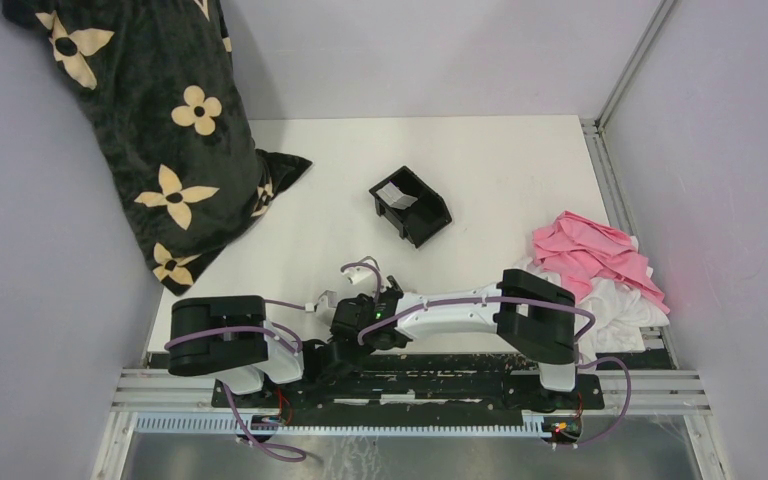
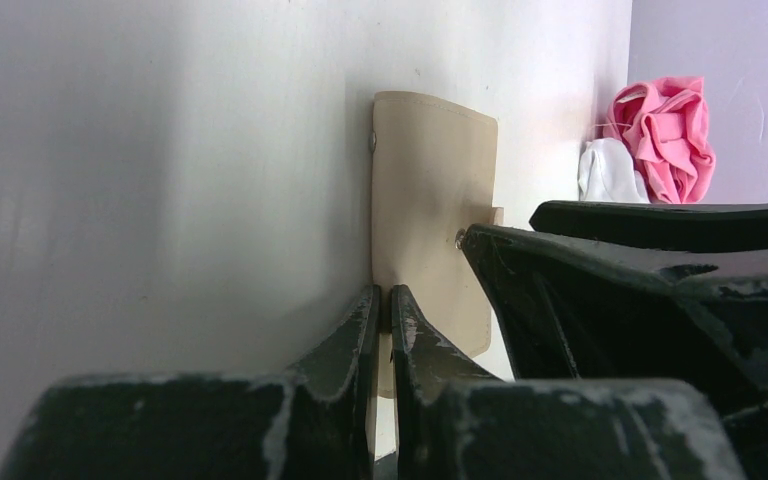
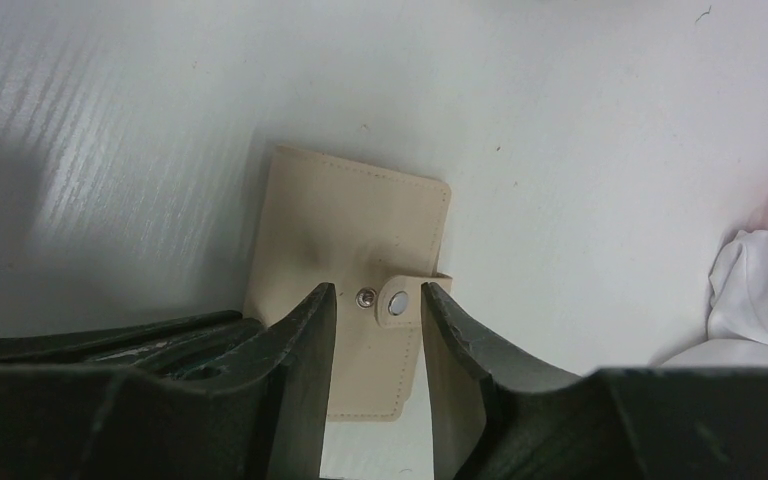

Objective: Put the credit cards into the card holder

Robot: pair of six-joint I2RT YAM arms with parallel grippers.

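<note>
A beige card holder [image 2: 432, 170] with a snap tab [image 3: 400, 303] lies on the white table. In the left wrist view my left gripper is at the holder's near-left edge, its fingertips close together over it; whether they grip it is unclear. My right gripper stands open over the holder, its fingertips either side of the snap. In the top view both grippers and the holder are mostly hidden by the arms. I cannot make out any credit card for certain.
A black box [image 1: 425, 215] with a pale item inside stands mid-table. Pink cloth [image 1: 585, 250] and white cloth [image 1: 610, 325] lie at the right, a dark patterned blanket [image 1: 140, 140] at the left. The table behind the box is clear.
</note>
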